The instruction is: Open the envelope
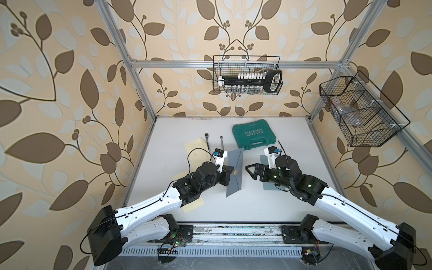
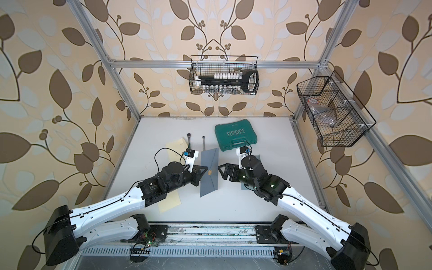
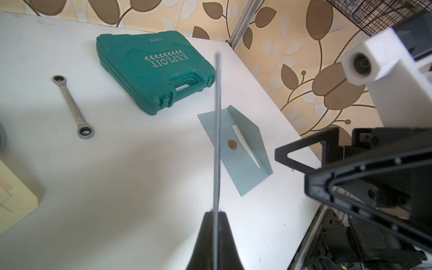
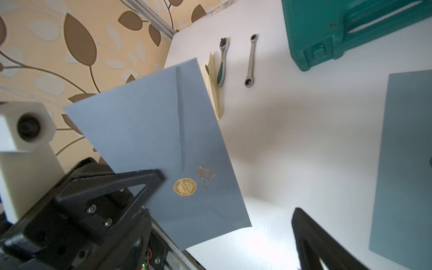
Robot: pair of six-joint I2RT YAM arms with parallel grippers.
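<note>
A blue-grey envelope (image 1: 235, 162) with a gold seal is held upright off the table in the middle. My left gripper (image 1: 230, 174) is shut on its edge; the left wrist view shows the envelope (image 3: 217, 135) edge-on as a thin line rising from the fingers. Its face, with the seal and a rough torn-looking patch beside it, turns toward the right wrist view, where the envelope (image 4: 157, 121) leans at an angle. My right gripper (image 1: 250, 170) stands open just right of the envelope, apart from it, nothing between its fingers.
Another blue-grey envelope (image 3: 225, 144) lies at the right of the table, its flap raised, with a seal and a pale strip showing. Yellow envelopes (image 1: 194, 204) lie at left. A green case (image 1: 254, 133), a wrench (image 3: 71, 105) and a ratchet (image 4: 222, 60) are farther back.
</note>
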